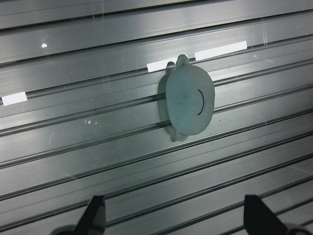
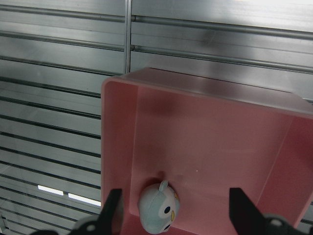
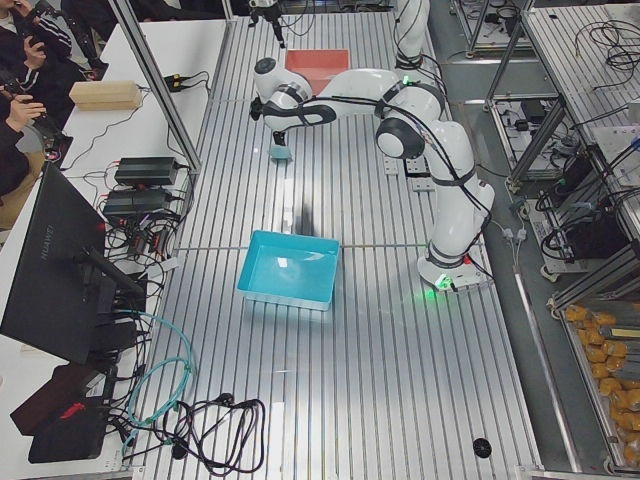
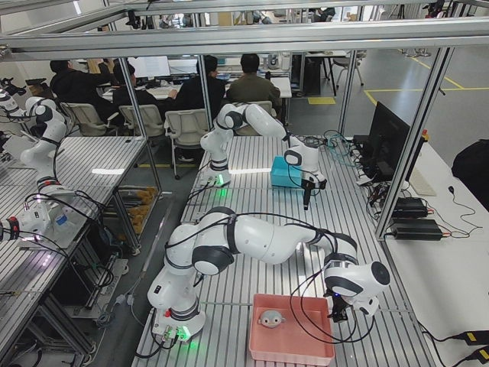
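Note:
A pale teal plush with a smile [image 1: 190, 100] lies on the slatted table below my left gripper, whose two fingertips stand wide apart at the bottom of the left wrist view, nothing between them. My right gripper is open above a pink bin [image 2: 205, 142]; in that bin a small pale blue-white plush [image 2: 157, 210] with a yellow beak lies near a corner, between the open fingertips as seen from above but apparently below them. Both arms reach over the middle and far part of the table.
A cyan bin [image 3: 287, 270] stands empty on the table, apart from the teal plush. Black and teal cables lie at the near left. A monitor [image 3: 60, 265] and black boxes line the side bench. The near middle of the table is clear.

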